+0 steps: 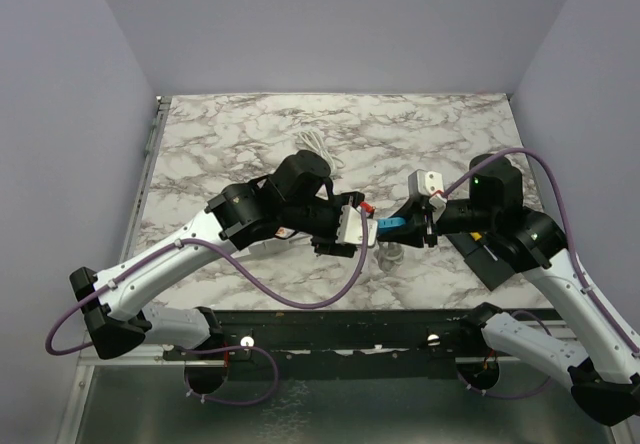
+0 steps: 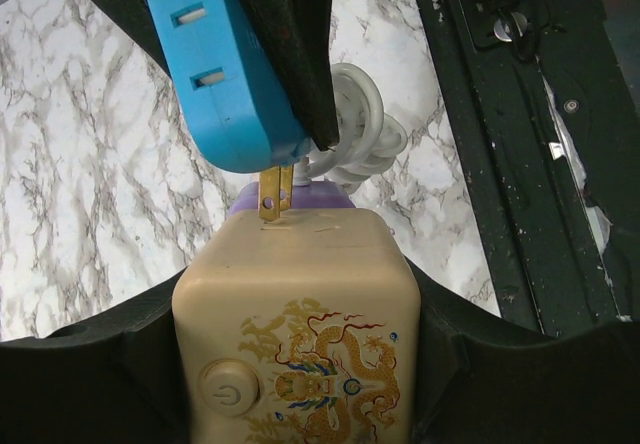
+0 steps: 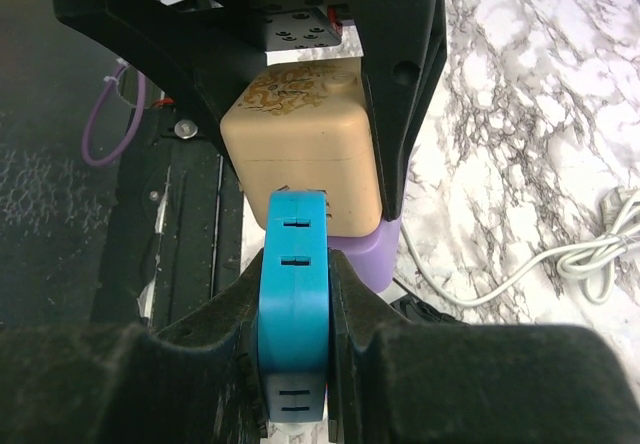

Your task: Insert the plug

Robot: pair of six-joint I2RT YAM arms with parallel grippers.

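Note:
My left gripper is shut on a beige socket block (image 2: 300,314) with a dragon print, a round button and a purple side (image 3: 375,254). A blue plug (image 3: 293,294) with slots along its side sits between the fingers of my right gripper, which is shut on it. Two brass prongs (image 2: 275,192) show in the left wrist view, running from the plug's end to the socket's slotted face. Their tips are at or just above that face; whether they are in the slots I cannot tell. In the top view the plug (image 1: 391,223) meets the socket's right side.
White cable (image 3: 480,299) lies loosely coiled on the marble-patterned table (image 1: 230,134). A dark flat object (image 1: 487,264) rests at the right under my right arm. The back of the table is clear. A dark edge (image 1: 330,322) runs along the front.

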